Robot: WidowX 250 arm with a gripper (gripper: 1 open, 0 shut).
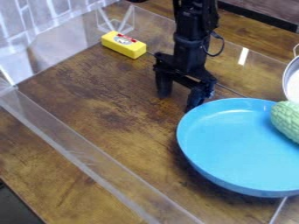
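My black gripper (181, 85) hangs from the top of the camera view, low over the dark wooden surface just behind a blue plate (233, 144). Its two fingers are spread apart, and I see nothing held between them. A pale green vegetable, like a bitter melon (285, 118), lies on the plate at the right edge, partly out of frame.
A yellow box (122, 44) lies at the back left. A silver bowl or pan (292, 80) sits at the right edge. Clear plastic edging runs round the wooden surface, whose left half is bare except for the yellow box.
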